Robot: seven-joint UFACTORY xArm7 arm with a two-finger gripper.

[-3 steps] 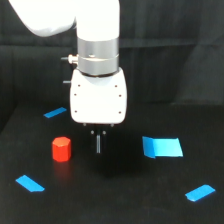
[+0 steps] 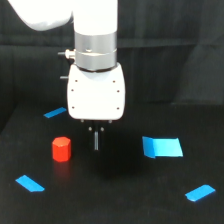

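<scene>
A white robot arm comes down from the top centre, and its gripper (image 2: pixel 97 138) hangs over the dark table. Its narrow fingers are dark and hard to make out against the background. A red block (image 2: pixel 61 149) sits to the left of the gripper. To the right lies a light blue square piece (image 2: pixel 167 147) with a slanted left part.
Blue tape strips lie at the back left (image 2: pixel 55 112), front left (image 2: pixel 30 184) and front right (image 2: pixel 200 192). The middle and front of the black table (image 2: pixel 115 200) are bare.
The arm and gripper have shifted very slightly left and up. The red block and blue piece are unmoved.
</scene>
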